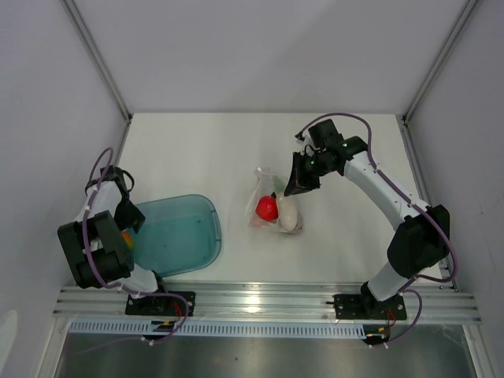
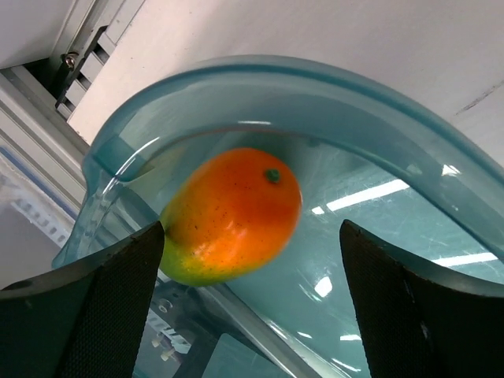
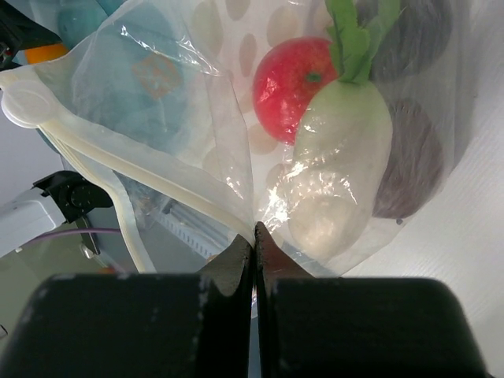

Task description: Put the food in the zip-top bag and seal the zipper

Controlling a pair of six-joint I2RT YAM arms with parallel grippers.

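Note:
My left gripper is open over the teal tray [image 1: 177, 240], with an orange-green mango [image 2: 232, 213] lying inside between and just beyond its fingers. The clear zip-top bag [image 1: 260, 189] rests on the table's middle. Through its plastic show a red fruit [image 3: 291, 79], a long pale vegetable with green leaves [image 3: 339, 165] and dark purplish items [image 3: 405, 157]. My right gripper is shut at the bag's zipper edge, where the plastic meets its fingertips.
The white table [image 1: 197, 150] is clear behind the tray and bag, and to the bag's right. Walls and metal rails border it, with the left arm close to the left wall.

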